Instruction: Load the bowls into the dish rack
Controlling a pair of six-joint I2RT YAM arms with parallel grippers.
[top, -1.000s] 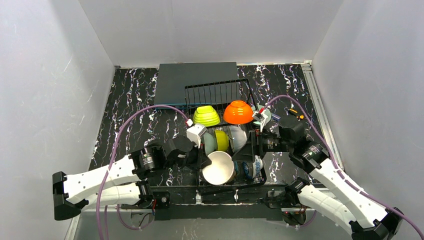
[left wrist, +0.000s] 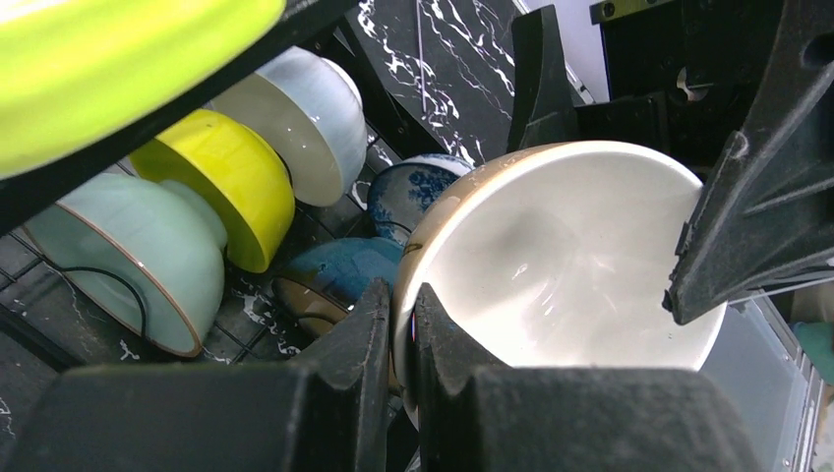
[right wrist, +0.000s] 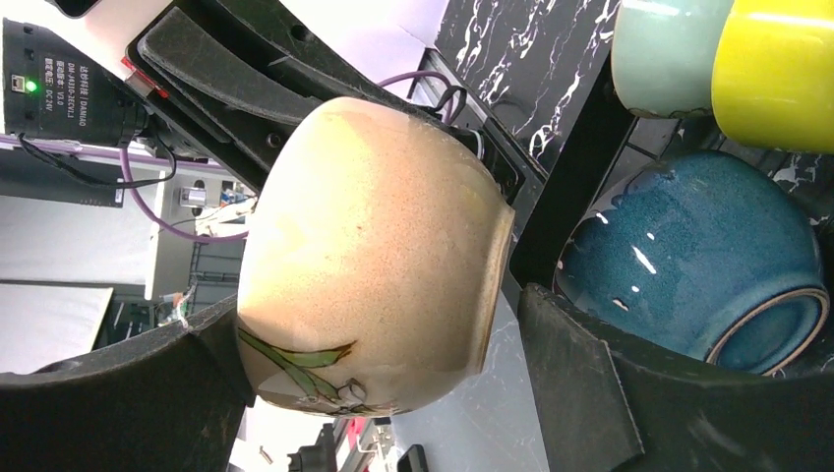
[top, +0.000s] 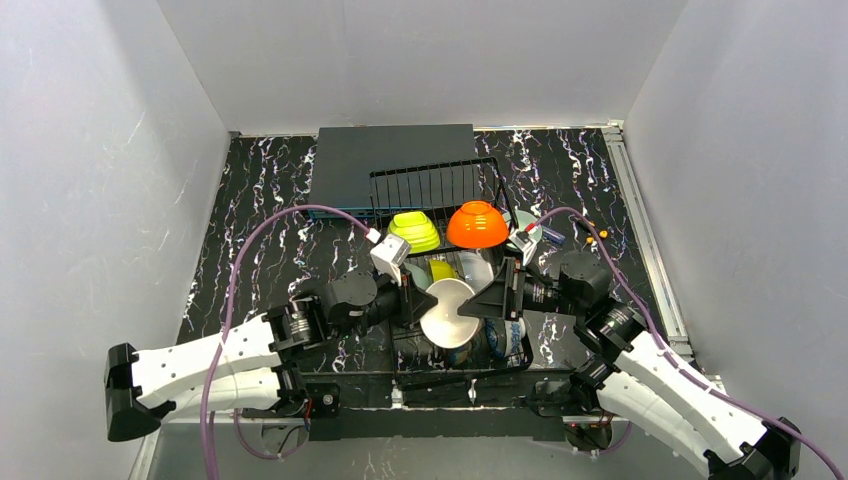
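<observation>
A cream bowl (top: 450, 314) is held over the front of the black dish rack (top: 440, 184), its white inside facing up in the top view. My left gripper is shut on the bowl's rim. Around the bowl's other side stands my right gripper, open, its fingers (right wrist: 580, 383) spread with the bowl between them; whether they touch it I cannot tell. Below, the rack holds a pale green bowl (left wrist: 138, 246), a yellow bowl (left wrist: 221, 177), a white bowl (left wrist: 305, 118) and a dark blue bowl (right wrist: 698, 256).
Above the lower tier, a lime bowl (top: 414, 232) and an orange bowl (top: 477, 225) rest upside down on the rack. A grey board (top: 395, 160) lies behind. Small tools and a pale dish (top: 524, 222) are to the right. The counter's left side is clear.
The cream bowl has moved right and slightly away from the front edge with my left gripper. My right gripper now stands around its right side, after starting apart from it.
</observation>
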